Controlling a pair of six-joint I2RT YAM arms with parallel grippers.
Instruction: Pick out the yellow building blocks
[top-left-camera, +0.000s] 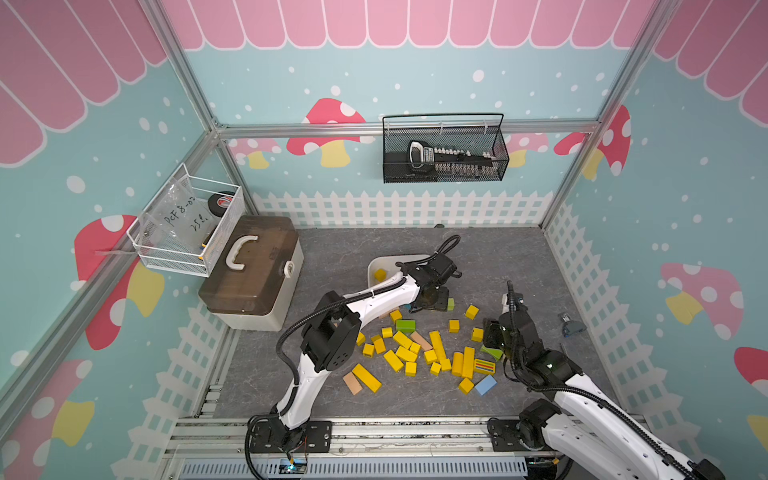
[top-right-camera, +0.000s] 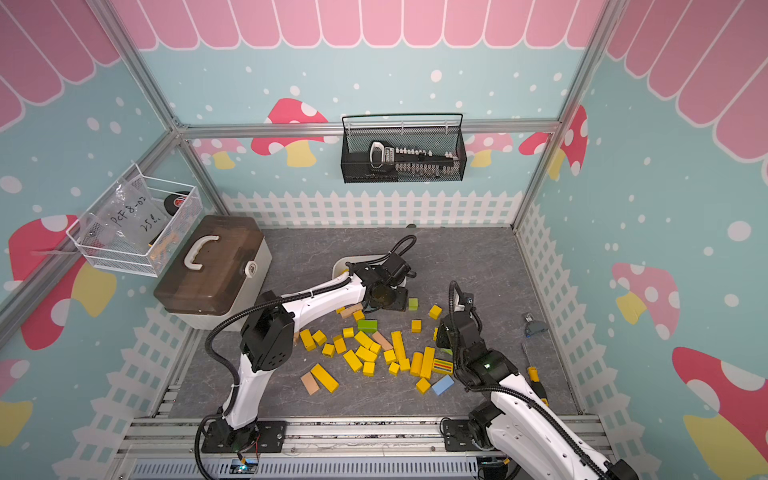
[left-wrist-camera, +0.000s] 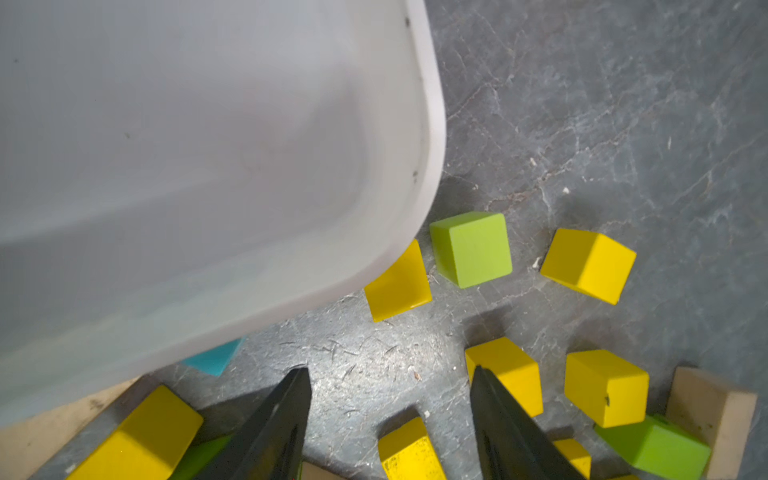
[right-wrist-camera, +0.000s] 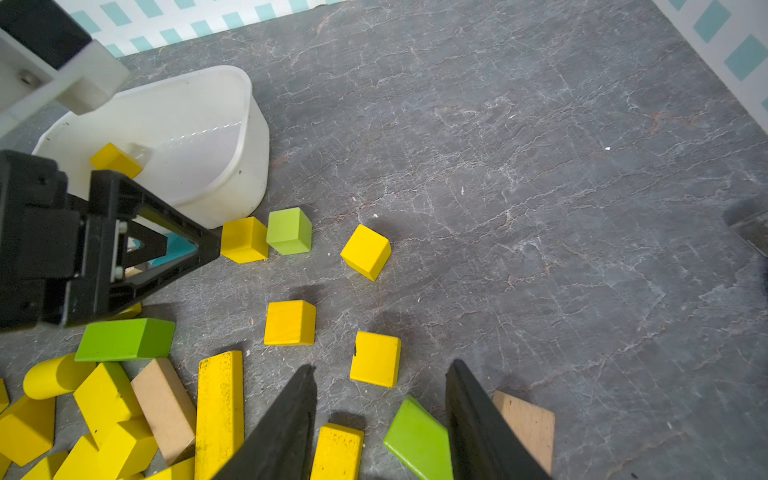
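Observation:
A white bin (right-wrist-camera: 249, 152) holding a yellow block (right-wrist-camera: 114, 161) stands at the back middle. My left gripper hangs open over its front right corner, beside a yellow cube (right-wrist-camera: 243, 238) and a green cube (right-wrist-camera: 289, 230). My right gripper stands open above the right side of the pile, near a yellow cube (right-wrist-camera: 376, 357). Many yellow cubes and bars, such as a long bar (right-wrist-camera: 220, 404), lie on the table among green, wood and blue blocks. Neither gripper shows anything held.
A brown-lidded case (top-left-camera: 240, 292) sits at the back left, below a white wire basket (top-left-camera: 184, 256). A black basket (top-left-camera: 444, 172) hangs on the back wall. The table (right-wrist-camera: 544, 200) is clear at the back right; tools lie at the right edge.

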